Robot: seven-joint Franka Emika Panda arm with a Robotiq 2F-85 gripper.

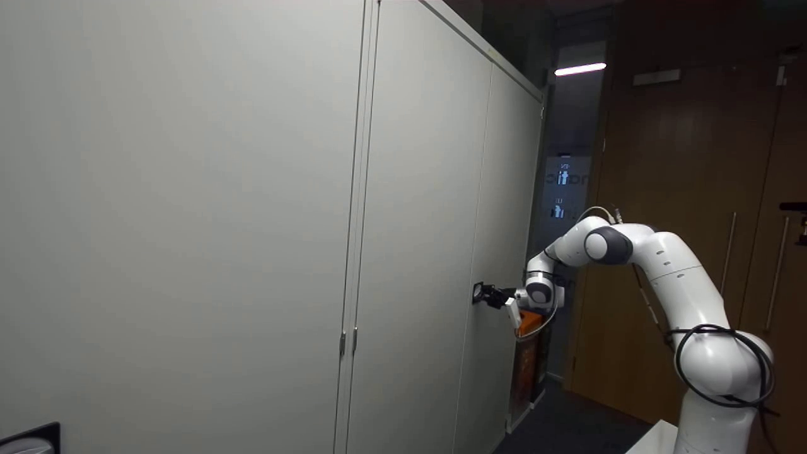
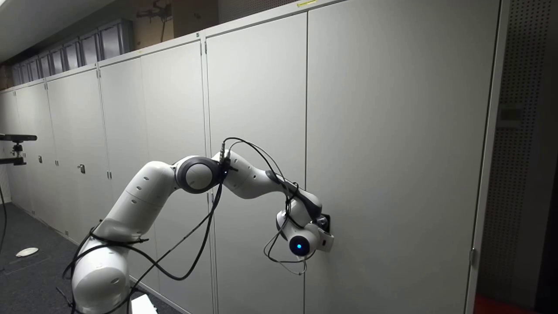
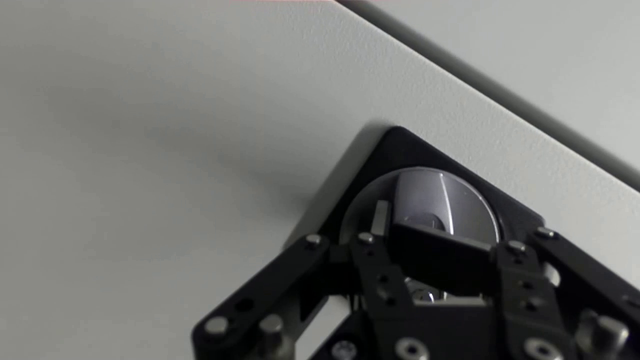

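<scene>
A grey cabinet door (image 1: 420, 227) bears a black square lock plate (image 3: 399, 147) with a round metal recess. From that recess a grey lever handle (image 3: 420, 195) stands out, and its end does not lie between the fingers of my gripper, which is shut on nothing. The left finger (image 3: 379, 217) is beside the handle. From the side, my gripper (image 1: 493, 296) meets the door at the lock. In the other exterior view the wrist hides the fingers, and only part of the lock plate (image 2: 325, 222) shows. The door looks flush with its neighbour.
The narrow seam (image 3: 516, 108) between the two doors runs close by the lock. Loose cables (image 2: 277, 256) hang around the wrist. An orange box (image 1: 528, 324) is under the gripper side of the arm, near the cabinet. Dark floor (image 1: 571, 420) lies open before it.
</scene>
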